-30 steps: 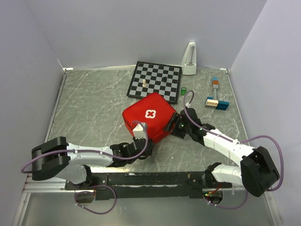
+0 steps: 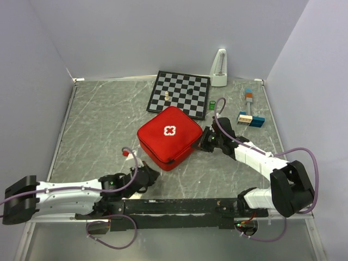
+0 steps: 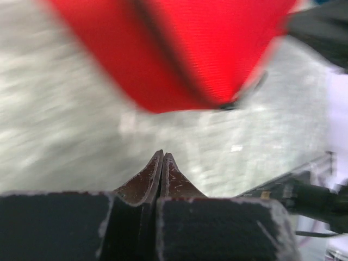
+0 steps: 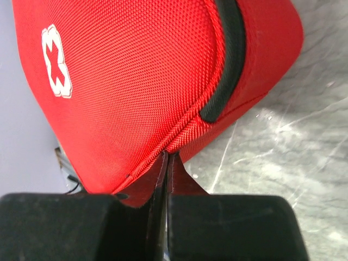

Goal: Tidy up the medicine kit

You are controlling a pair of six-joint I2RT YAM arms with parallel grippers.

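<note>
The red medicine kit with a white cross badge lies closed on the grey marbled table, its lid on top. In front of its near corner, my left gripper is shut and apart from it. The left wrist view, blurred, shows the kit beyond the bare fingertips, with nothing between them. My right gripper is at the kit's right side. Seen from the right wrist, its shut fingertips meet the red piped edge of the kit, with no fabric visible between them. The kit's contents are hidden.
Behind the kit lies a chessboard with a few pieces, and a white metronome stands beyond it. Blue and orange blocks sit at the back right. The table's left side is clear.
My left gripper has moved left and toward the front edge, away from the kit. The kit has shifted slightly left. My right gripper has moved a little toward the back and now is shut.
</note>
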